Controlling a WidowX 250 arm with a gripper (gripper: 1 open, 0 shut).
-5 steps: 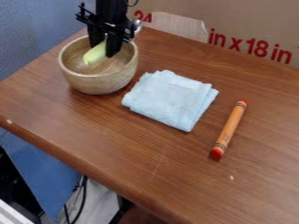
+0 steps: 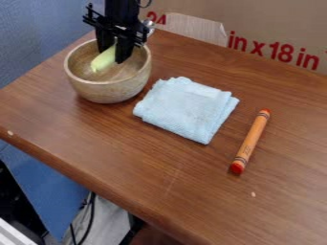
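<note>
A wooden bowl (image 2: 107,88) stands at the upper left of the table. A black gripper (image 2: 115,48) reaches down into it from above, over a pale green elongated object (image 2: 102,60) that lies angled inside the bowl at its fingers. Whether the fingers are closed on that object is hard to tell. A folded light blue cloth (image 2: 185,108) lies right of the bowl. An orange crayon-like stick (image 2: 250,141) lies farther right.
The wooden table (image 2: 141,177) is clear across its front and right. A cardboard box (image 2: 262,40) stands along the back. The table's left edge drops off beside the bowl.
</note>
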